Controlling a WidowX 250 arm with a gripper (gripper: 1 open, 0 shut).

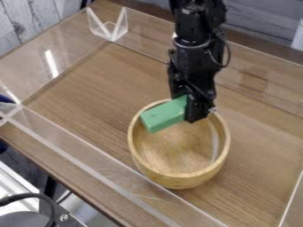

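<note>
My black gripper (187, 97) is in the upper middle, shut on a green block (164, 114). The block is tilted and held over the back left rim of a round tan bowl (178, 168). The fingertips are partly hidden by the block.
The wooden table (77, 89) is clear on the left and right. A clear plastic piece (109, 25) stands at the back left. A dark curved object (27, 213) is at the bottom left corner.
</note>
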